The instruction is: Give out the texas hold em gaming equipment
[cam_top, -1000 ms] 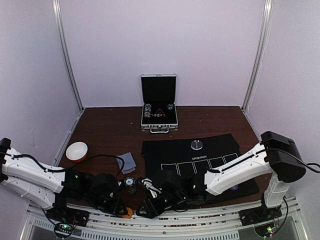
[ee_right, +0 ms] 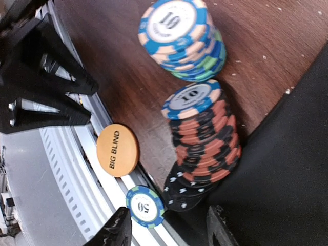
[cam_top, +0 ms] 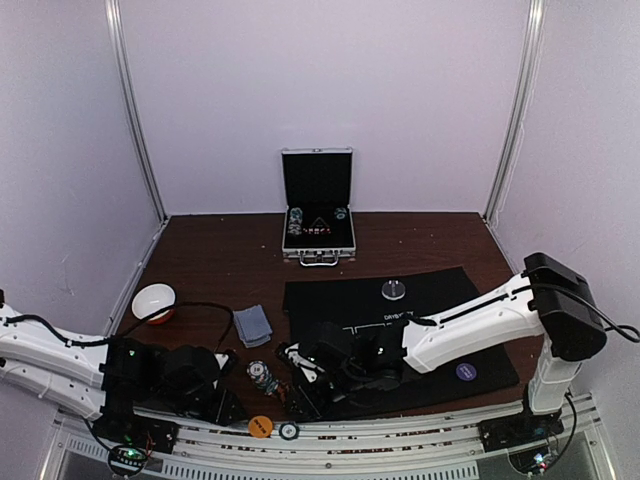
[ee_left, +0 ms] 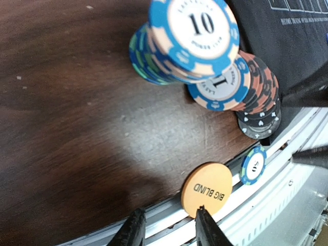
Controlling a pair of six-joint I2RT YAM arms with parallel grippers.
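My left gripper hangs part open beside the orange BIG BLIND button (ee_left: 207, 189), with nothing between its fingers. The button lies at the table's front edge; a blue-edged 50 chip (ee_left: 253, 165) rests on the rail beside it. My right gripper is also open and empty, just in front of a leaning stack of red and black chips (ee_right: 207, 138) topped by a blue-edged 10 chip. Behind that, a stack of blue and green chips (ee_right: 187, 38) stands on the wood.
At the back is the open chip case (cam_top: 319, 230). A white bowl (cam_top: 153, 301) and a grey-blue cloth (cam_top: 252, 326) lie on the left. The black mat (cam_top: 440, 290) carries a clear round piece (cam_top: 393, 290) and a purple button (cam_top: 466, 371). Both grippers were close together.
The grippers have drawn apart, left arm leftward and right arm slightly rightward. The BIG BLIND button and 50 chip, partly or wholly hidden before, now show clearly between them.
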